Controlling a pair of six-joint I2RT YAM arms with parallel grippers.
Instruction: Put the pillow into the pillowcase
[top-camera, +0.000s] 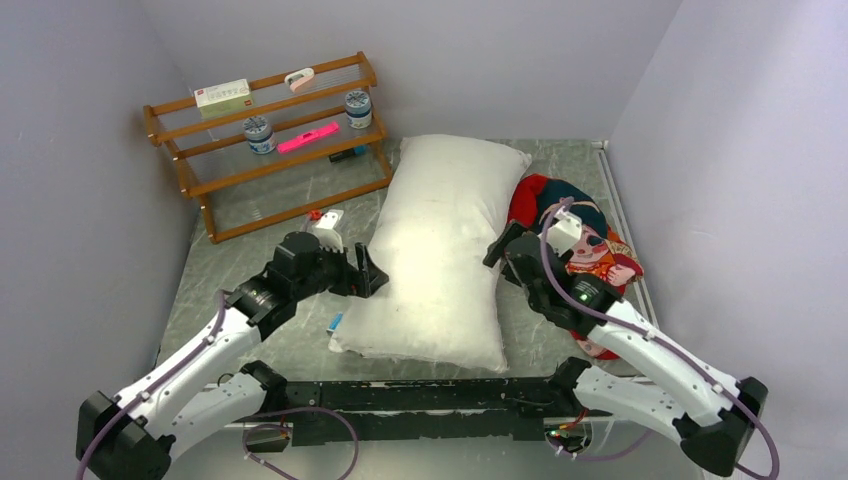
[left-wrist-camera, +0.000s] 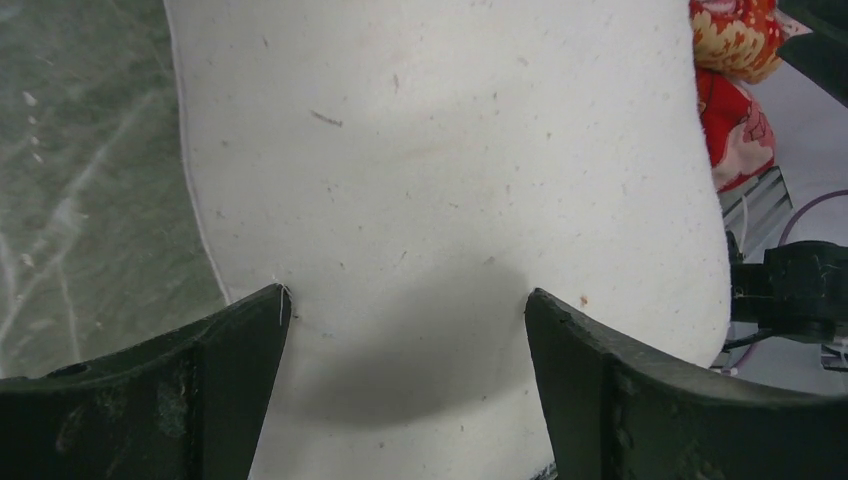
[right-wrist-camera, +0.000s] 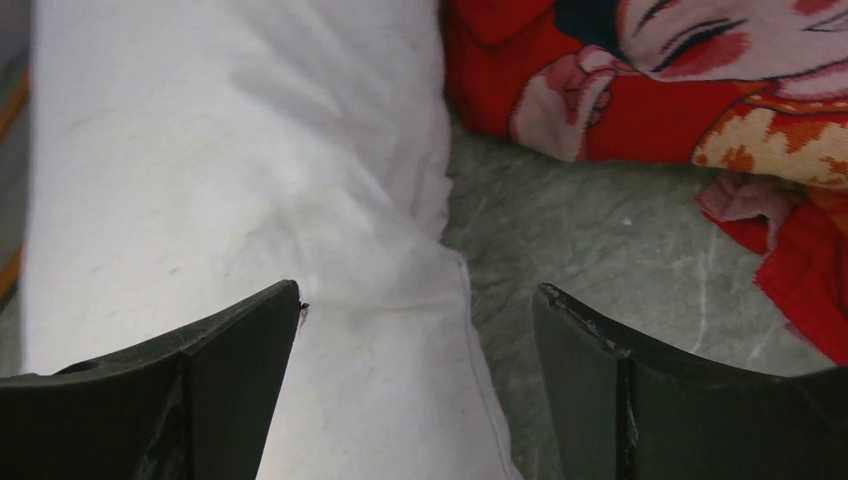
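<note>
A white pillow (top-camera: 438, 250) lies lengthwise on the grey surface, its near end close to the front edge. To its right is the crumpled red patterned pillowcase (top-camera: 604, 258), partly hidden under my right arm. My left gripper (top-camera: 377, 277) hangs over the pillow's left edge; in the left wrist view its fingers stand apart, with the white cloth below them. At the pillow's right edge is my right gripper (top-camera: 496, 254), also open. In the right wrist view the pillow's edge (right-wrist-camera: 465, 320) runs between its parted fingers. Whether either gripper touches the pillow, I cannot tell.
A wooden rack (top-camera: 290, 140) with cans, a box and a pink item stands at the back left. Walls close in behind and on the right. Some bare surface (top-camera: 250, 290) shows left of the pillow. A small blue item (top-camera: 334, 322) peeks out by its left edge.
</note>
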